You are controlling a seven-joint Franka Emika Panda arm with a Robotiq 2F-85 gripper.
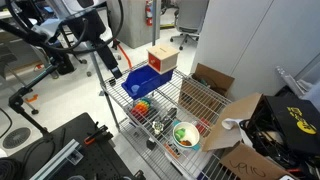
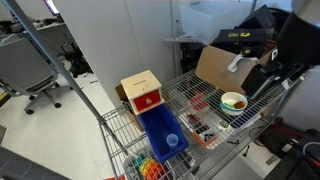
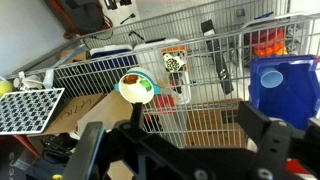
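Observation:
My gripper hangs above the wire rack (image 3: 190, 130), its two dark fingers wide apart with nothing between them. Up and left of the gap in the wrist view is a white bowl (image 3: 136, 86) holding small green, yellow and red pieces. Toward the right of that view a blue cup (image 3: 272, 78) sits in a blue bin (image 2: 162, 133). Bright orange and green items (image 3: 268, 42) lie beside the bin. Exterior view 1 has the arm at upper left, clear of all the objects.
A wooden box with a red front (image 2: 147, 100) stands at the bin's end. An open cardboard box (image 1: 240, 160) full of dark items takes up one end of the rack. Small tools and packets lie along one side. Part of the rack's middle is bare.

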